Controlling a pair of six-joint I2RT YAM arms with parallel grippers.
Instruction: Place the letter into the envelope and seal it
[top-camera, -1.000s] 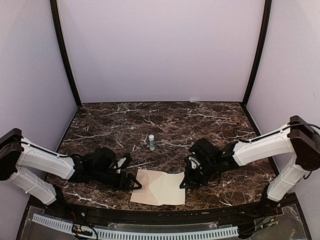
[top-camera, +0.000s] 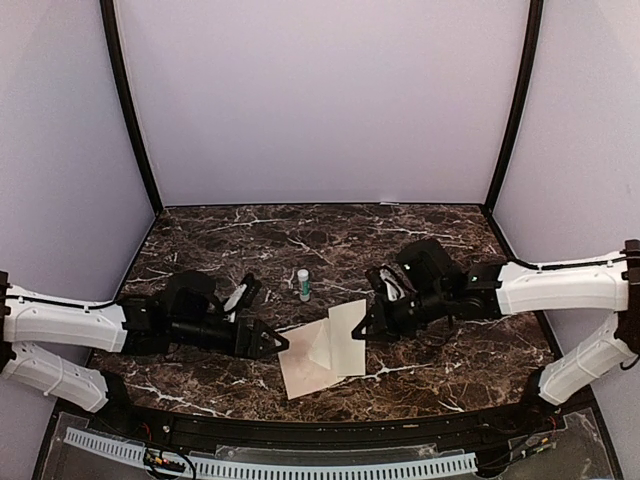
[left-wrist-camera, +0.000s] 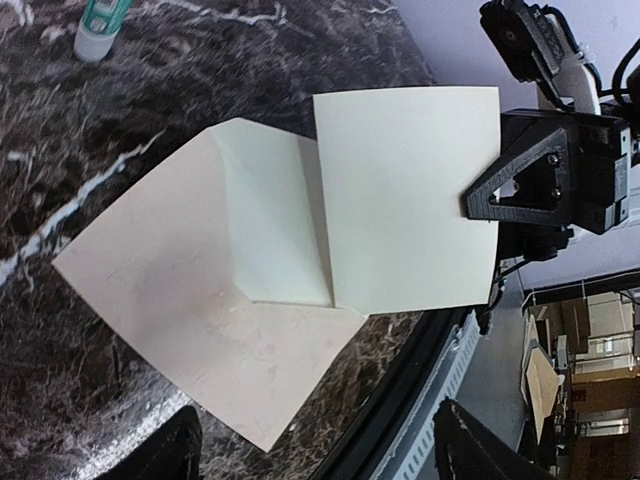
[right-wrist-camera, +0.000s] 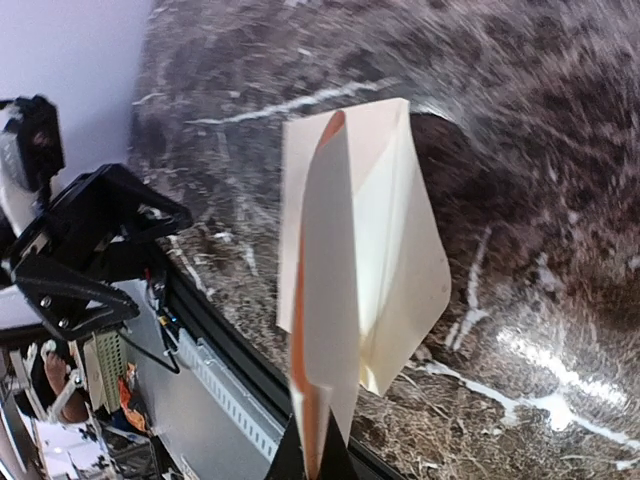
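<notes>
A pinkish envelope (top-camera: 303, 372) lies tilted on the dark marble table, a pale inner panel (left-wrist-camera: 275, 215) showing at its right side. My right gripper (top-camera: 361, 331) is shut on the right edge of a cream letter sheet (left-wrist-camera: 410, 200), which stands raised at the envelope's right side. In the right wrist view this sheet (right-wrist-camera: 330, 270) appears nearly edge-on, with an orange tint along its left side. Whether its lower left edge is inside the envelope or only against it, I cannot tell. By the envelope's upper left edge, my left gripper (top-camera: 284, 343) is open and empty.
A glue stick (top-camera: 303, 284) with a white cap and green body stands behind the papers. Behind it the marble table (top-camera: 330, 235) is clear. A dark rail (top-camera: 330, 428) runs along the front edge.
The right gripper has gone up and back with the letter sheet, which now stands higher. The envelope has turned and shifted away from the front rail. The left gripper has moved slightly back.
</notes>
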